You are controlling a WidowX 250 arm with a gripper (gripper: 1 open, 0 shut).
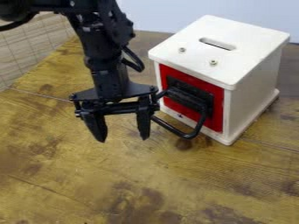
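Observation:
My black gripper (121, 126) hangs open over the wooden table, its two fingers apart and pointing down, nothing seen between them. It is just left of a white box (254, 83) with a red front panel (177, 80). A black bar handle (179, 131) juts from that panel toward the gripper; part of it is hidden behind the gripper's body, and I cannot tell whether they touch.
The wooden table (70, 184) is clear in front and to the left. A woven panel (30, 61) is at the back left, with a pale wall behind the box.

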